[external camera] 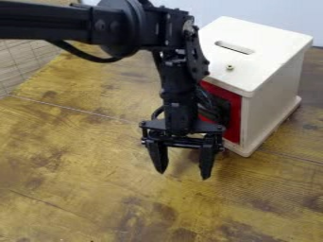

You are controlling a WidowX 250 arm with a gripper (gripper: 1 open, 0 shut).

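My black gripper (182,163) hangs low over the wooden table, just in front and to the left of a white box (266,90), its two fingers apart with nothing between them. The box has a slot in its top, a small brass knob, and a red panel (231,127) on its front-left face, partly hidden behind my arm and gripper.
The wooden table (76,170) is clear to the left and in the foreground. A tiled or gridded surface lies beyond its far left edge, and a pale wall stands behind the box.
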